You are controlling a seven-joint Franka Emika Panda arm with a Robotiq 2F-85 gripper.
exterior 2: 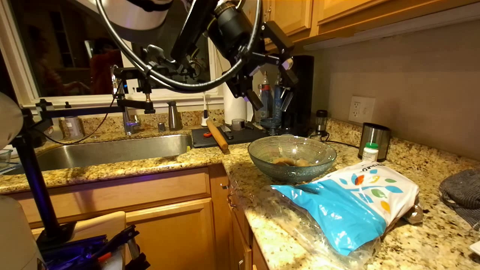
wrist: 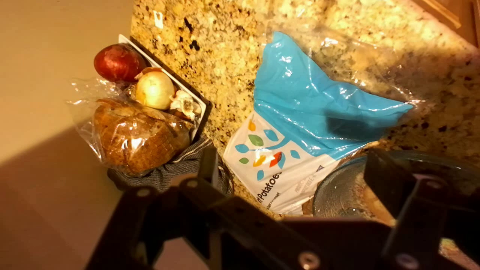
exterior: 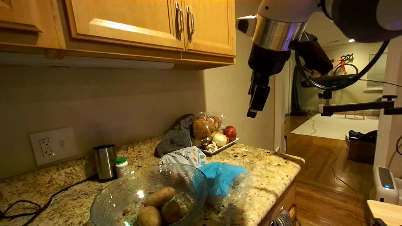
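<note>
High above the counter, my gripper (exterior 2: 272, 102) stands open, its two fingers spread and nothing between them. In the wrist view the fingers (wrist: 207, 164) frame a blue and white potato bag (wrist: 315, 96), which lies on the counter well below. A clear glass bowl (exterior: 103, 201) beside the bag holds several potatoes (exterior: 160, 196). On a white tray (wrist: 173, 77) at the other side of the bag are a red onion (wrist: 119, 63), a yellow onion (wrist: 154, 90), garlic (wrist: 184, 104) and bread in a clear bag (wrist: 139, 135).
A steel cup (exterior: 105, 162) and a green-capped bottle (exterior: 122, 167) stand near the wall. Dark cloth (exterior: 177, 136) lies against the bread. Cabinets (exterior: 128, 22) overhang the counter. In exterior view 2, a rolling pin (exterior 2: 217, 134) rests by the sink (exterior 2: 112, 150).
</note>
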